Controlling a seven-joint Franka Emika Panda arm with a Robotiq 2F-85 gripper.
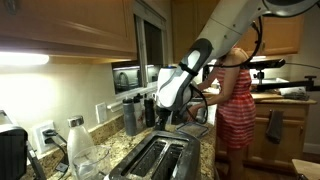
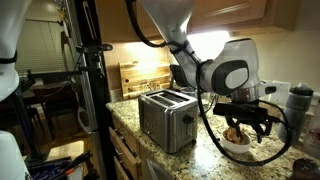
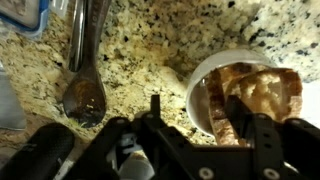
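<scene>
A white bowl holding browned bread pieces lies under my gripper in the wrist view. The two black fingers stand apart, one over the counter left of the bowl and the other overlapping the bread. Part of the bowl's rim shows between them; whether a finger touches the bread cannot be told. In exterior view 2 the bowl sits on the counter below the white arm, with bread showing above its rim.
A steel toaster stands beside the bowl. A wooden spoon and a blue-edged container lie on the speckled counter in the wrist view. Dark bottles line the wall near a sink. A person in a red dress stands behind the arm.
</scene>
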